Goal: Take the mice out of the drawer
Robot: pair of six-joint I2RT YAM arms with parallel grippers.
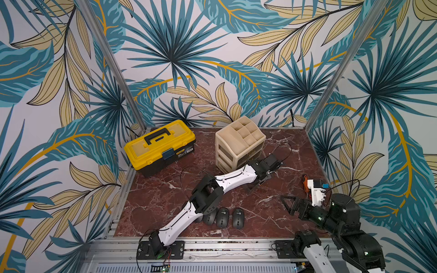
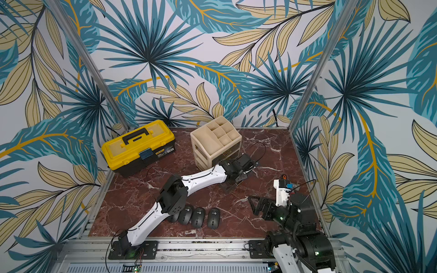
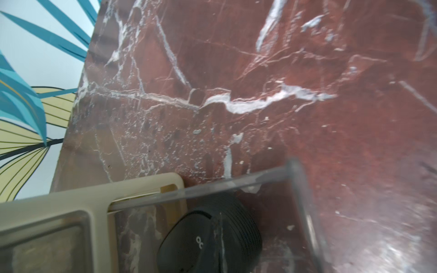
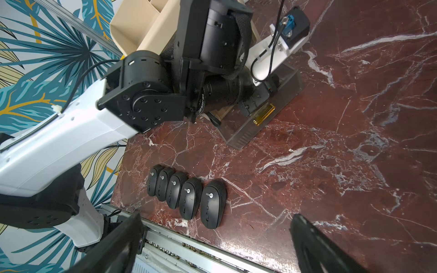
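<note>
A beige organizer [image 1: 239, 138] stands at the back with its clear lower drawer [image 4: 248, 132] pulled out. My left gripper is shut, over and inside that drawer, largely hidden by its own wrist in the top views. In the left wrist view a black mouse-like object [image 3: 186, 241] shows through the clear drawer front; whether it is a mouse is unclear. Several black mice [image 4: 213, 204] lie in a row on the table near the front edge [image 2: 214, 218]. My right gripper [image 1: 289, 204] stands open at the right with nothing between its fingers.
A yellow toolbox [image 1: 159, 145] sits at the back left. An orange-handled tool [image 1: 305, 182] lies at the right beside my right arm. The marble table [image 1: 268, 209] is clear between the drawer and my right gripper.
</note>
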